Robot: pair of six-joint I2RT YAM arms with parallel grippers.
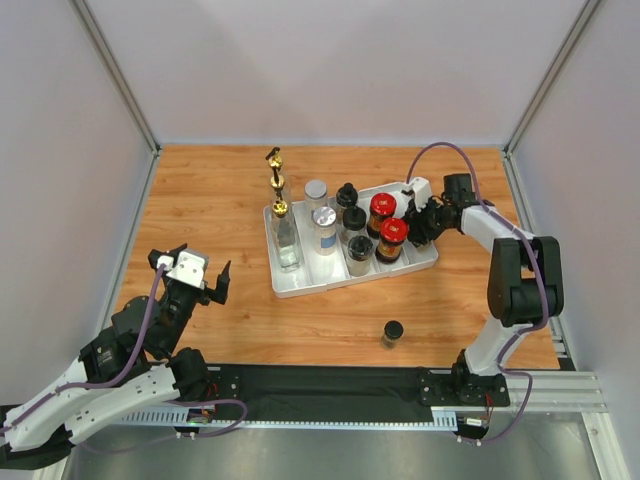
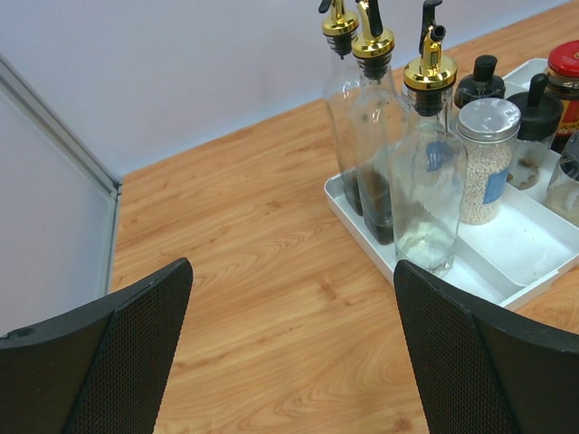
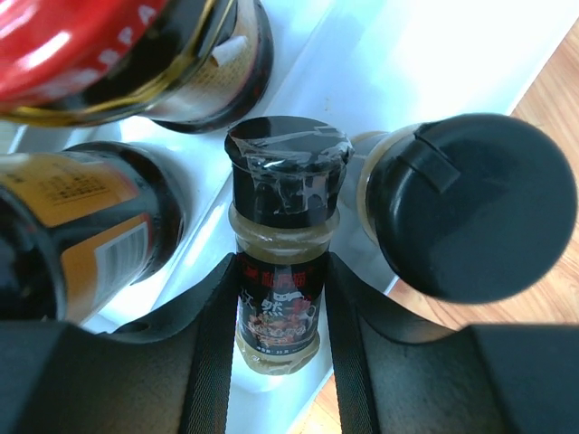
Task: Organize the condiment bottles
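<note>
In the right wrist view, a small black-capped spice bottle (image 3: 281, 287) with a dark label stands between the fingers of my right gripper, which is shut on it. It is in the right-hand part of the white tray (image 1: 300, 288). Another black-capped bottle (image 3: 475, 208) is close beside it; red-lidded jars (image 1: 392, 233) are on the other side. Oil bottles with gold spouts (image 2: 425, 181) fill the tray's left end. A lone black-capped spice bottle (image 1: 392, 333) stands on the table in front of the tray. My left gripper is open and empty, left of the tray.
The tray's middle holds white-lidded jars (image 1: 325, 230) and several dark-lidded jars (image 1: 359, 255). Bare wood table (image 1: 220, 200) lies left of the tray and in front of it. Low walls enclose the table at the back and sides.
</note>
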